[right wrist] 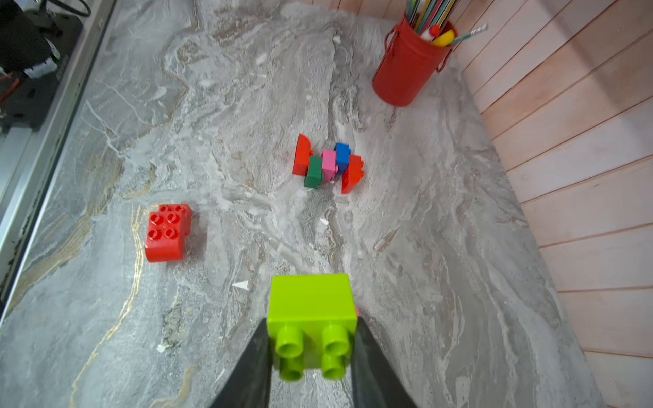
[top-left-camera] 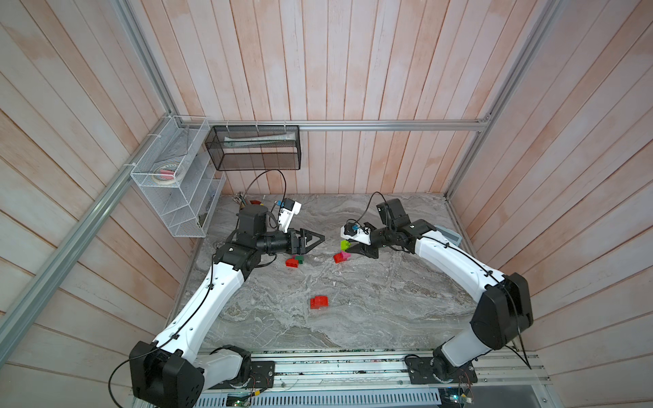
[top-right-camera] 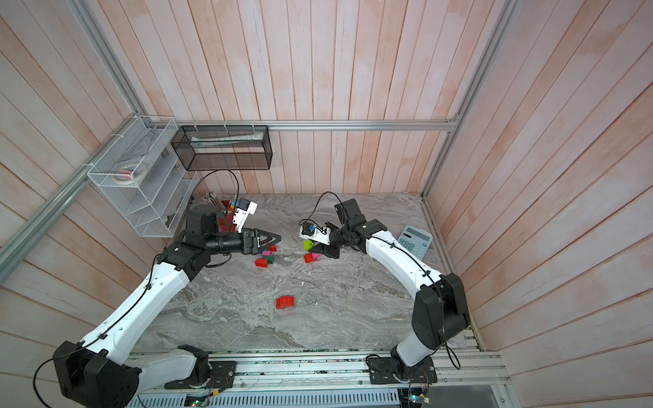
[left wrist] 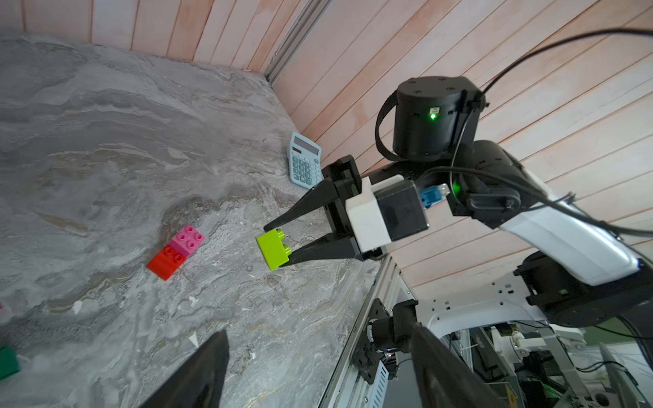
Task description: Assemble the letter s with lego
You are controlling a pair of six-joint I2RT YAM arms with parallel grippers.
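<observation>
My right gripper is shut on a lime green brick (right wrist: 311, 299), held above the table with its studs toward the gripper. Empty and open, my left gripper (top-left-camera: 322, 239) hangs to the left of it, a gap between them. Beneath the lime brick a red brick (left wrist: 166, 262) and a pink brick (left wrist: 187, 238) stand end to end on the table. Apart from them, nearer the front edge, lie red bricks (right wrist: 167, 230) that look stacked. A cluster under my left gripper holds a green brick (right wrist: 313, 172), a pink one (right wrist: 329, 164), a blue one (right wrist: 342, 155) and red ones.
A red bucket of pens (right wrist: 408, 62) stands at the back left. The calculator (top-right-camera: 414, 241) lies near the right edge. Baskets hang on the walls, among them a black wire basket (top-left-camera: 253, 148). The table's front right is clear.
</observation>
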